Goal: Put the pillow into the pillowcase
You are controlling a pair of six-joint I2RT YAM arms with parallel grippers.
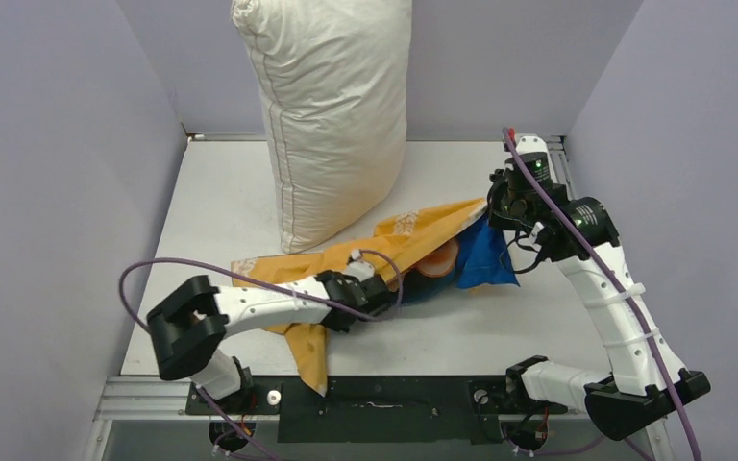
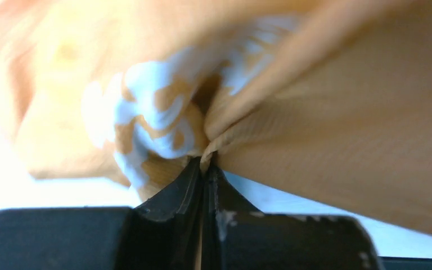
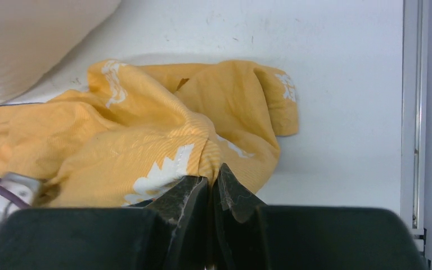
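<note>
A white pillow [image 1: 332, 115] stands upright at the back of the table. The yellow pillowcase with white pattern [image 1: 413, 230] spreads across the table in front of it, its blue side showing under its right end. My left gripper is shut on a thin fold of the pillowcase, low over the cloth. My right gripper is shut on the pillowcase, holding a gathered end up at the right in the top view.
Bare white table [image 1: 187, 211] shows at the left and front right. A dark strip [image 1: 375, 408] lines the front edge, and grey walls enclose the sides and back. An orange round shape [image 1: 436, 259] shows on the cloth's blue side.
</note>
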